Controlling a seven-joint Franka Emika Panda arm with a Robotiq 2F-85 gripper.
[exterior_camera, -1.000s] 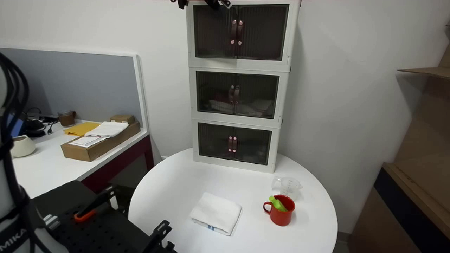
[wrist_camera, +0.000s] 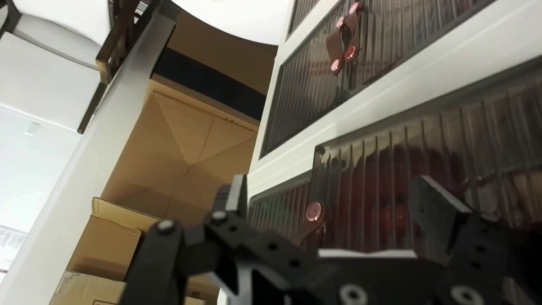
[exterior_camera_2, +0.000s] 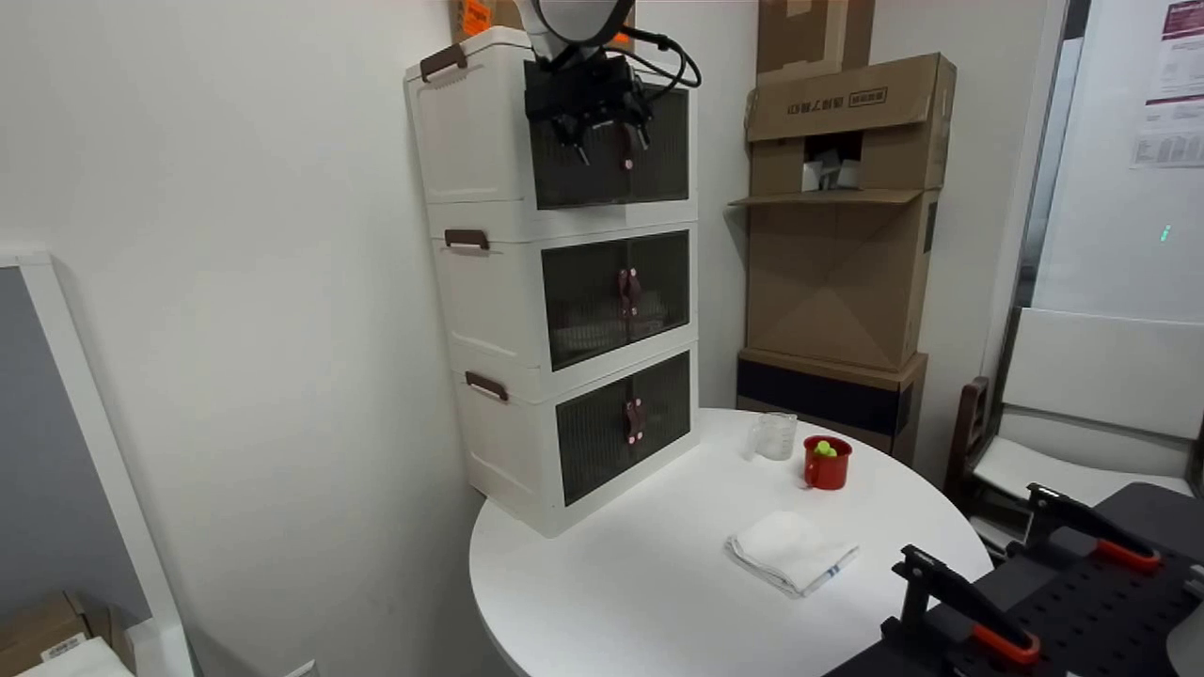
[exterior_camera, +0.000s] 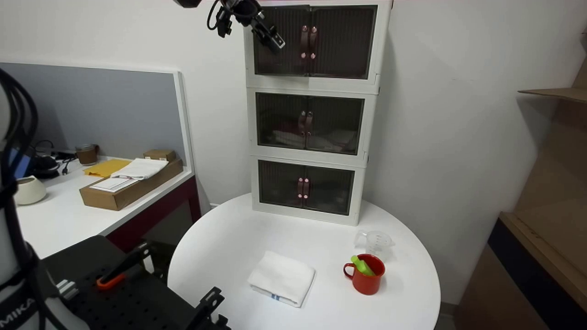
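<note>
My gripper is open in the wrist view, its two fingers point(wrist_camera: 438, 208) wide apart with nothing held between them. It hangs in front of the top cabinet's left door point(wrist_camera: 386, 188), whose handle point(wrist_camera: 313, 213) shows between the fingers. That door's free edge appears to stand slightly proud of the right door. Exterior view 2 shows the gripper point(exterior_camera_2: 612, 147) high before the top cabinet point(exterior_camera_2: 471, 135); contact with the door cannot be made out. Red shapes show dimly behind the ribbed panel.
Below are the middle cabinet point(exterior_camera: 308, 157) and bottom cabinet point(exterior_camera: 308, 215), doors shut. On the round table point(exterior_camera: 220, 236) lie a folded white towel point(exterior_camera: 281, 277), a red mug point(exterior_camera: 366, 283) with a green item inside, and a clear measuring cup point(exterior_camera: 378, 242). Cardboard boxes point(exterior_camera_2: 830, 271) stand right of the cabinets.
My gripper has come down in exterior view 1 and now hangs lower, before the top cabinet's left door. The cabinets and table items look unmoved.
</note>
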